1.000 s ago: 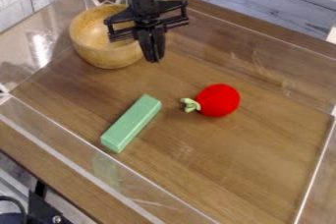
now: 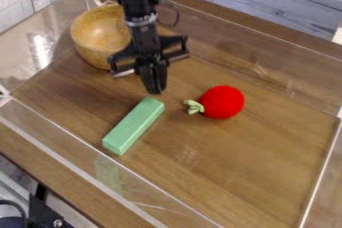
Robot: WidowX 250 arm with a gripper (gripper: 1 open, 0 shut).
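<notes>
My gripper (image 2: 147, 72) hangs low over the table in the middle of the view, in front of a wooden bowl (image 2: 99, 30) and above the far end of a green block (image 2: 134, 126). Its fingers look apart, with nothing visible between them. To the right of it a red tomato-like object (image 2: 222, 102) with a pale green stem lies on the table.
The wooden table (image 2: 254, 172) has clear room at the right and front. Its left edge runs along the lower left, with dark cables beyond. A white plank wall stands at the back.
My gripper has come down and toward the front, from beside the bowl's upper part to just behind the green block. The block, bowl and red object have not moved.
</notes>
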